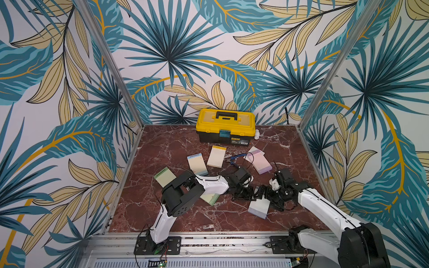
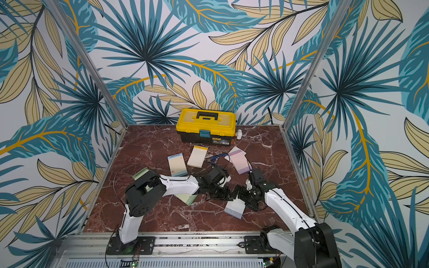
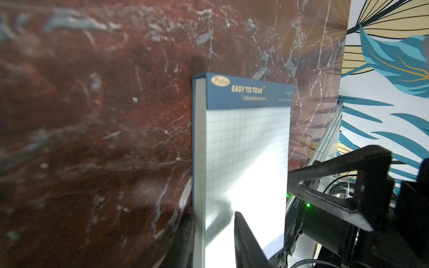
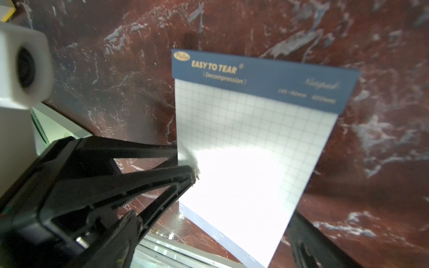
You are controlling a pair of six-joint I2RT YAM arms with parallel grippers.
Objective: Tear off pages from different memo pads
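Observation:
A white grid memo pad (image 4: 250,116) with a blue "Easy to tear" header lies front right of centre on the marble table. My left gripper is at the pad's side, its blurred fingers part open over the edge; whether they grip it is unclear. My right gripper is open above the same pad, with the left gripper's black fingers reaching in between. Other pads lie around: pink (image 1: 258,161), yellow-topped (image 1: 216,157), blue-topped (image 1: 196,163), green (image 1: 165,175), and another green one (image 1: 210,198) partly under the left arm.
A yellow toolbox (image 1: 225,122) stands at the back, with a small white bottle (image 1: 257,134) beside it. A dark blue tool (image 1: 234,158) lies among the pads. The table's back left and right corners are clear.

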